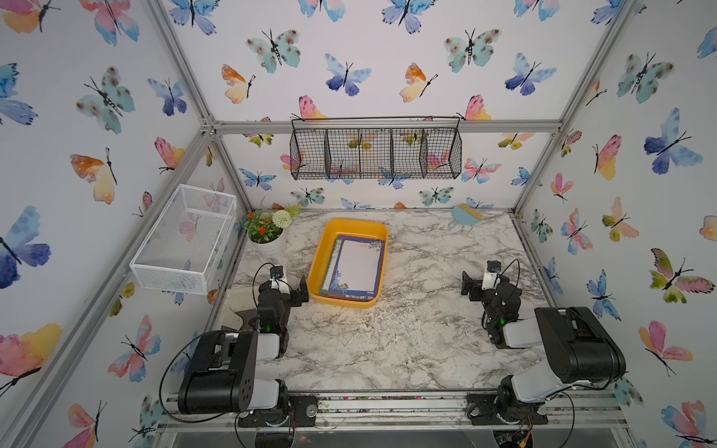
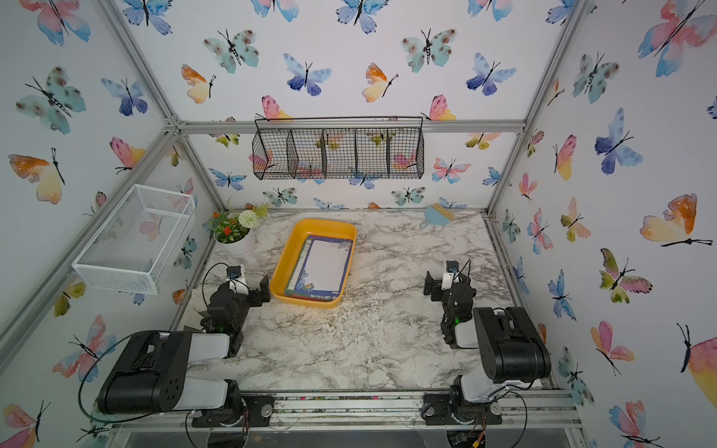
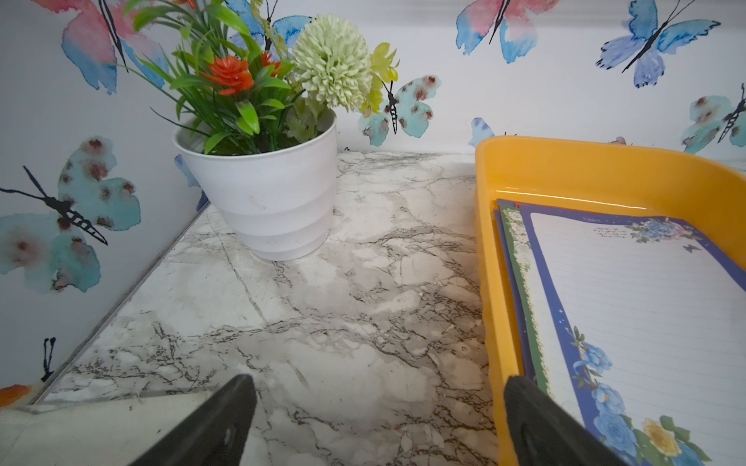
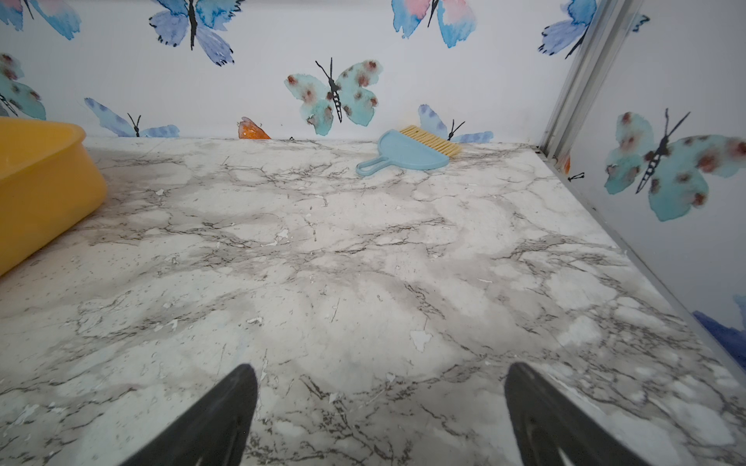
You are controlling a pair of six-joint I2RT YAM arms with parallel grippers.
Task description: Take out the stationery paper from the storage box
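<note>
A yellow storage box (image 1: 318,257) lies on the marble table, left of centre, with a stack of stationery paper (image 1: 354,265) inside, white sheets with blue floral borders. My left gripper is open just beside the box's left front, nothing between its fingers; in the left wrist view the box wall and paper fill the right side. My right gripper stands open at the right side of the table over bare marble, apart from the box, whose end shows at the upper left of the right wrist view.
A potted plant (image 3: 256,194) stands at the back left. A blue dustpan with brush (image 4: 408,155) lies at the back right. A white mesh basket (image 1: 171,276) and a black wire rack (image 1: 375,153) hang on the walls. The table's centre right is clear.
</note>
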